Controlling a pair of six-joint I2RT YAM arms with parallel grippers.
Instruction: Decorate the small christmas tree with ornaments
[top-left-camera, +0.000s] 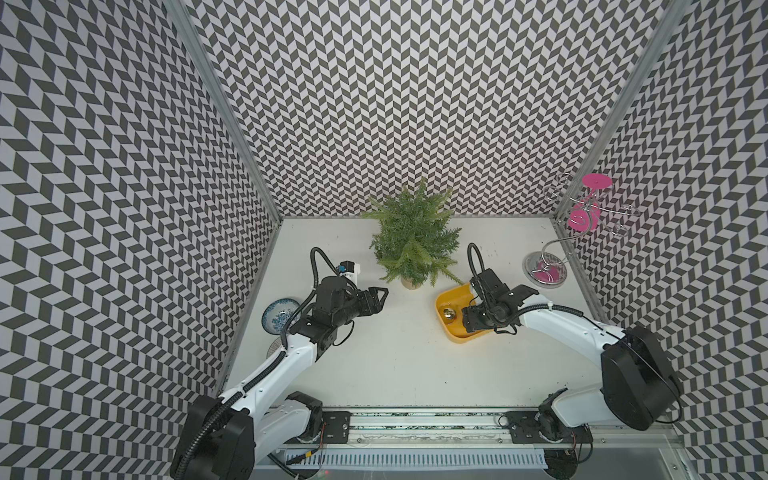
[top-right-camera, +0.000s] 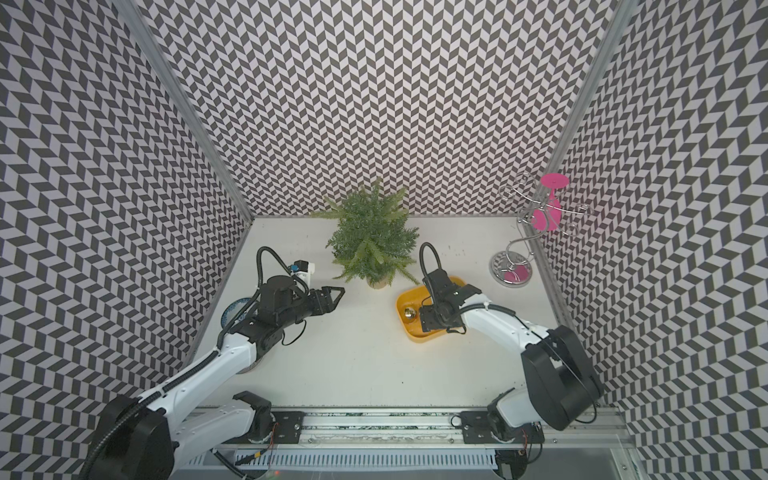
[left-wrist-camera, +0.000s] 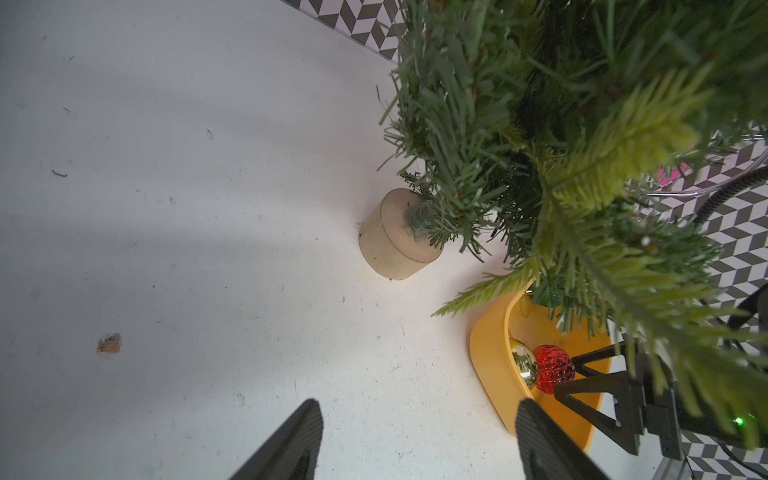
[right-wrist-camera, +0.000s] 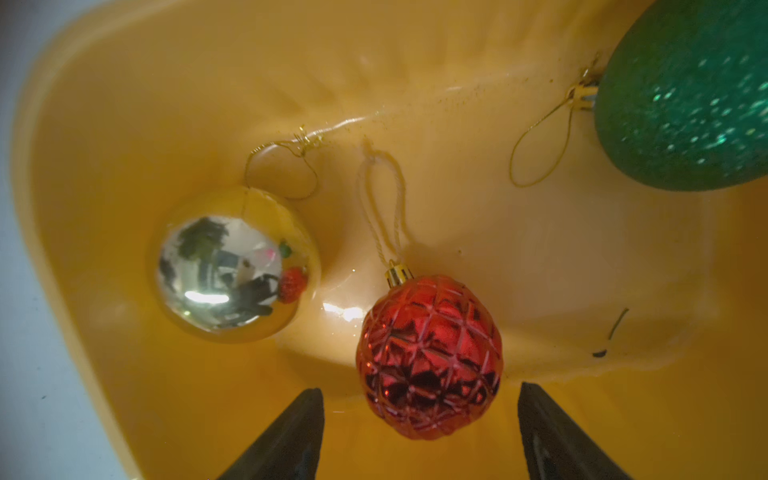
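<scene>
The small tree (top-left-camera: 412, 232) stands on a pale stump (left-wrist-camera: 396, 240) at the back middle. An orange tray (top-right-camera: 424, 334) beside it holds a red textured bauble (right-wrist-camera: 428, 352), a gold shiny bauble (right-wrist-camera: 228, 272) and a green glitter bauble (right-wrist-camera: 684, 96). My right gripper is low in the tray, open, its fingertips either side of the red bauble's lower end, with a gold cap and cord above. My left gripper hangs open left of the tray and in front of the tree, nothing between its fingers.
A pink-and-chrome stand (top-left-camera: 596, 182) is at the back right. A blue patterned plate (top-left-camera: 280, 310) lies at the left edge, partly behind the left arm. The table's front middle is clear.
</scene>
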